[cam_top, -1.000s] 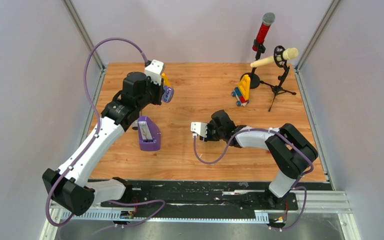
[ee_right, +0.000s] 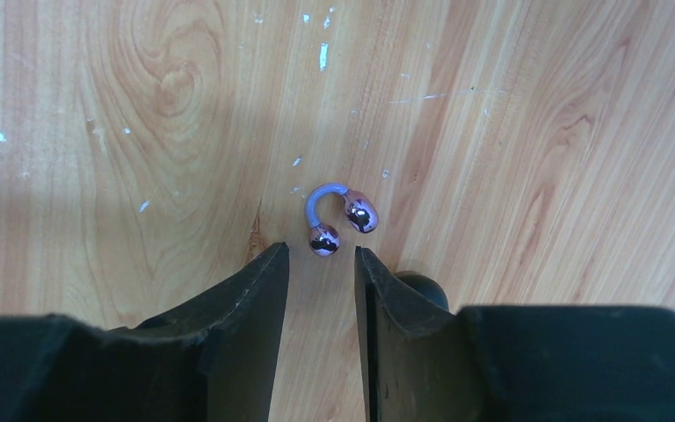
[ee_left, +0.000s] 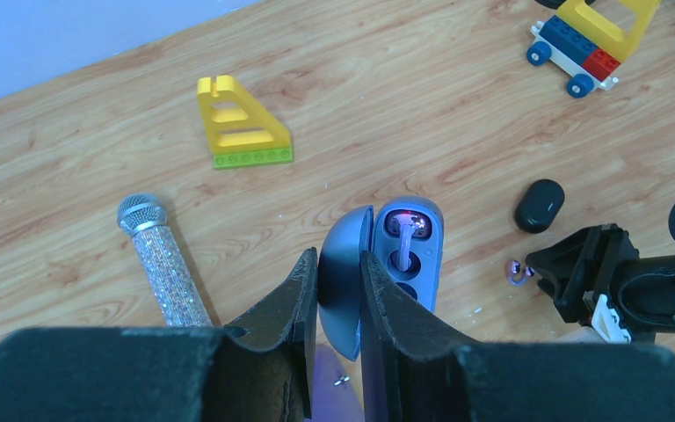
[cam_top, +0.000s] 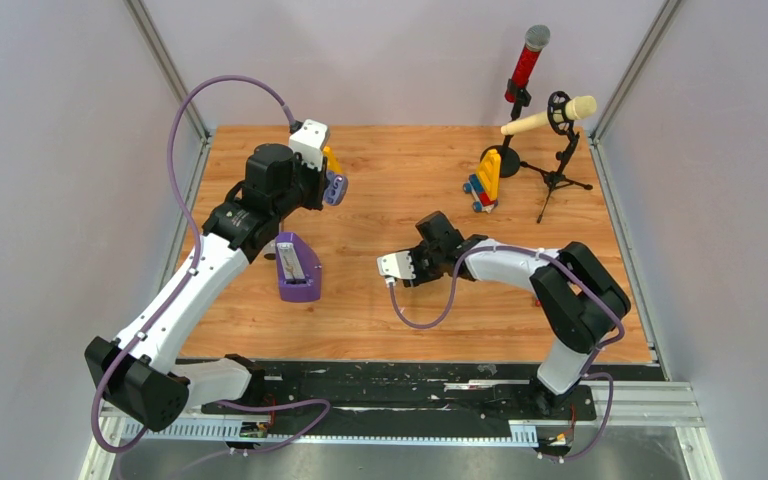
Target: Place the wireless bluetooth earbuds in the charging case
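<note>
A purple charging case [ee_left: 417, 255] with its lid raised is gripped by my left gripper, above the table. One earbud [ee_left: 407, 242] sits in its upper slot, and the lower slots look empty. On the wood lies another earbud [ee_right: 323, 200], a small purple curved clip with shiny ends. My right gripper is partly open just over the table, nothing between its fingers, and the earbud lies just beyond their tips. In the top view the left gripper [cam_top: 327, 185] is at the left, while the right arm's wrist hides the loose earbud.
A black oval object [ee_left: 540, 206] lies close to the loose earbud. A glittery microphone [ee_left: 169, 268], a yellow-green block [ee_left: 244, 127] and a purple holder [cam_top: 299, 268] are on the left. Toy car [cam_top: 482, 185] and tripod [cam_top: 554, 180] stand back right.
The right gripper has shifted slightly and its wrist has tilted, tip end a little lower in the top view. The left arm and the case have stayed still.
</note>
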